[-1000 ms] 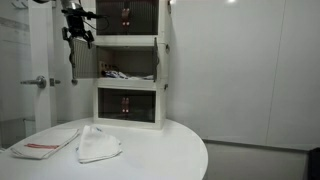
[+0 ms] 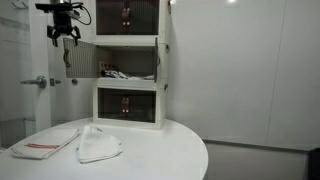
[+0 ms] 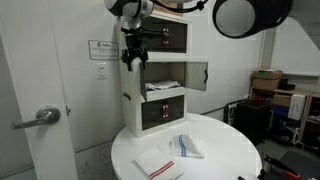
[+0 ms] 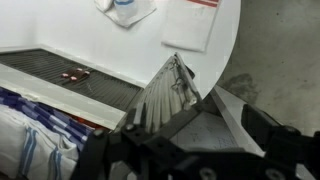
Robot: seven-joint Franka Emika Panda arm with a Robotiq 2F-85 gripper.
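Note:
A white cabinet [image 2: 127, 42] stands at the back of the table, and its middle compartment has both doors swung out. My gripper [image 2: 66, 38] hangs at the upper part of the left door [image 2: 84, 63]. In the wrist view, the fingers of my gripper are spread wide, with the ribbed door [image 4: 168, 98] showing in the gap beyond them. Nothing is held. Whether a finger touches the door cannot be told. Folded cloths [image 2: 128, 74] lie inside the open compartment. The right door [image 3: 194, 76] stands out to the other side.
On the round white table [image 2: 165, 150] lie a white cloth [image 2: 98, 144] and a red-striped cloth [image 2: 43, 144]. The table's right side is clear. A room door with a handle [image 3: 42, 117] stands near the left.
My gripper has moved left, from nearer the cabinet frame to the outer part of the left door. The left door has swung further left; the right door and cloths look unmoved.

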